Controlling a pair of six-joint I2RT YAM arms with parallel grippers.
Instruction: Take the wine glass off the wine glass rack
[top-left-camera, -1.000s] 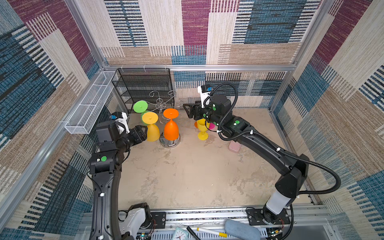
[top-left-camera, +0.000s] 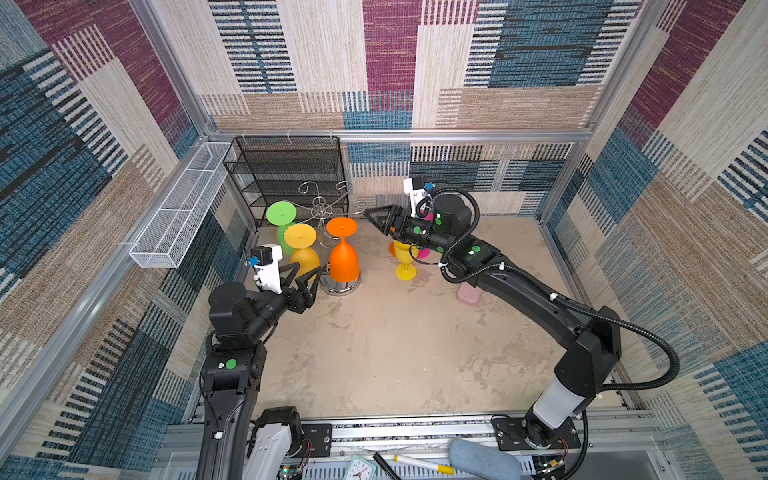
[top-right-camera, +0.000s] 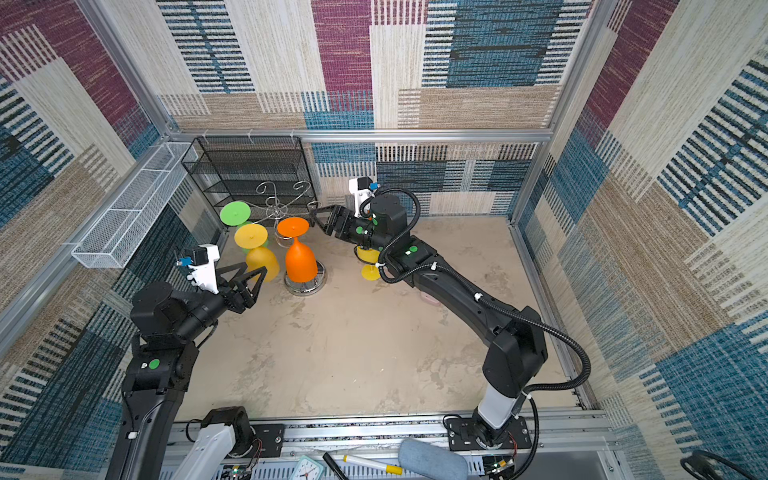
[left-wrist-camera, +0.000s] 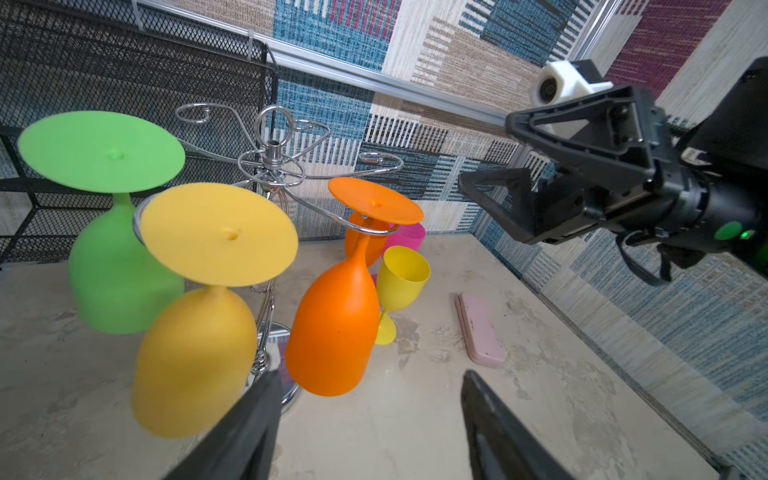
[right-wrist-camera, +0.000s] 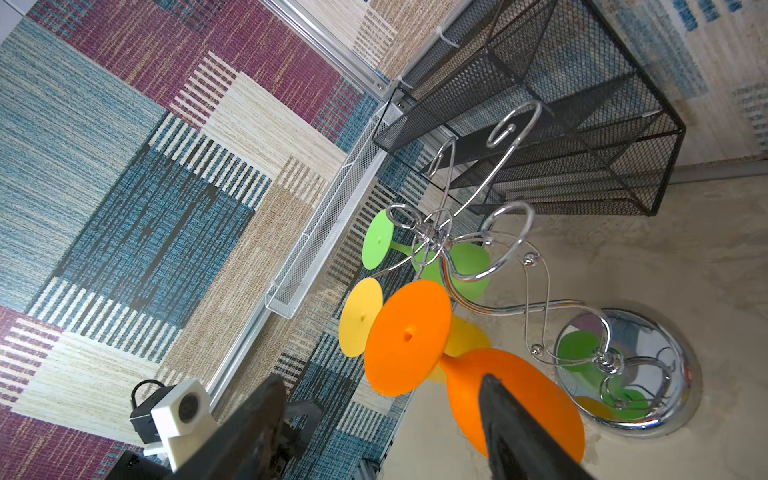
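The chrome rack (top-left-camera: 321, 209) holds green (left-wrist-camera: 124, 264), yellow (left-wrist-camera: 192, 368) and orange (left-wrist-camera: 332, 328) wine glasses upside down by their bases. My left gripper (top-left-camera: 306, 273) is open, low in front of the yellow glass and left of the orange one, with nothing in it; its fingertips are blurred at the bottom of the left wrist view. My right gripper (top-left-camera: 373, 216) is open and empty, just right of and above the orange glass's base, which sits centrally in the right wrist view.
Upright yellow glass (top-left-camera: 405, 269) and other glasses stand right of the rack, with a pink case (top-left-camera: 469, 293) beside them. A black mesh shelf (top-left-camera: 284, 160) stands behind; a white wire basket (top-left-camera: 180, 204) hangs left. The front and right of the table are clear.
My left gripper has moved right and toward the front, its fingers spreading. My right gripper and arm have shifted slightly. The glasses hang where they were.
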